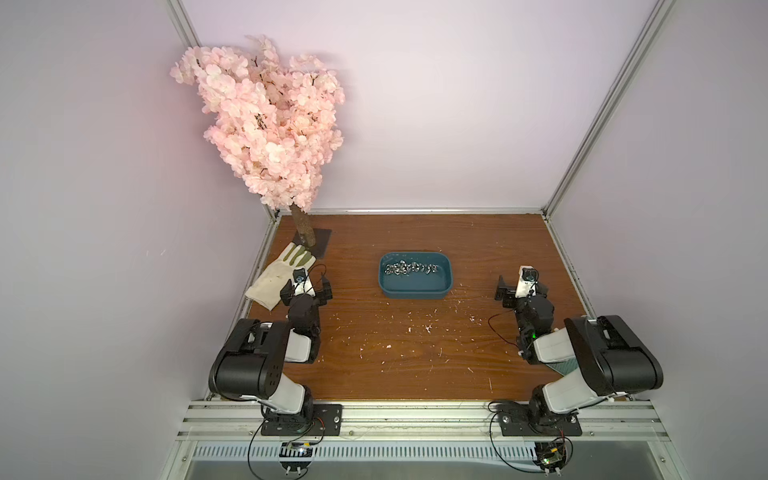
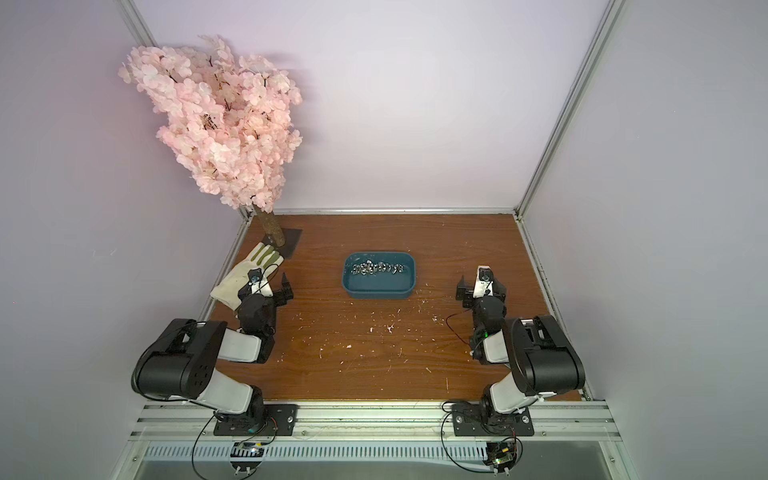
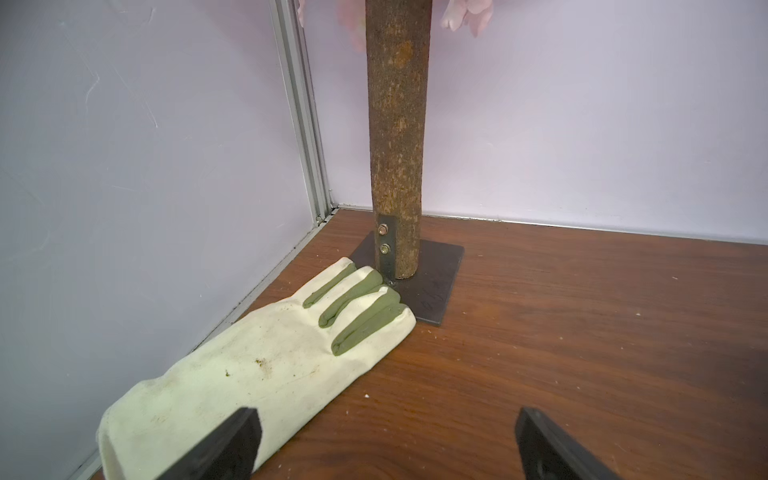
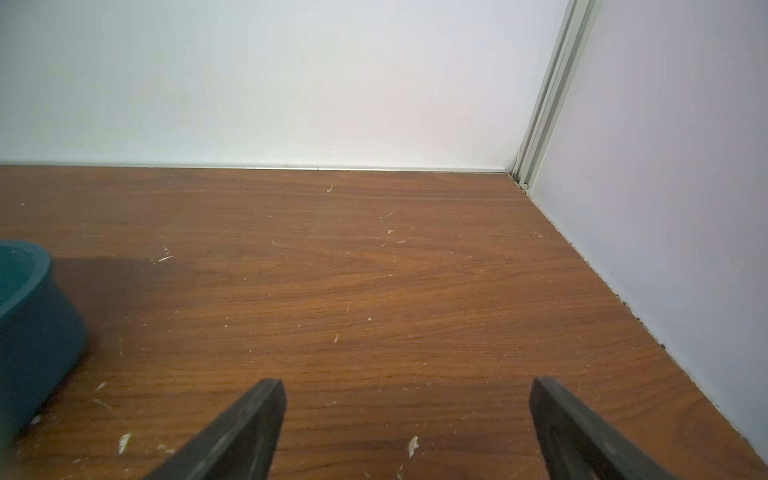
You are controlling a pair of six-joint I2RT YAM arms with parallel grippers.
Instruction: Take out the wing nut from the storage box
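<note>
In the top left view a blue-green storage box (image 1: pixel 415 293) sits near the middle of the table. Shiny metal wing nuts (image 1: pixel 412 268) lie in a heap along its far side; single pieces are too small to make out. The right wrist view catches only the box's corner (image 4: pixel 40 336) at its left edge. My left gripper is open over the table to the left of the box, nothing between its fingers. To the right of the box, my right gripper is also open and empty. Both are well apart from the box.
A white work glove with green stripes (image 3: pixel 240 368) lies by the left wall, close to my left gripper. Behind it stands a pink blossom tree (image 1: pixel 272 120) on a dark base plate (image 3: pixel 436 276). Small pale scraps dot the wooden table (image 1: pixel 400 352), otherwise clear in front of the box.
</note>
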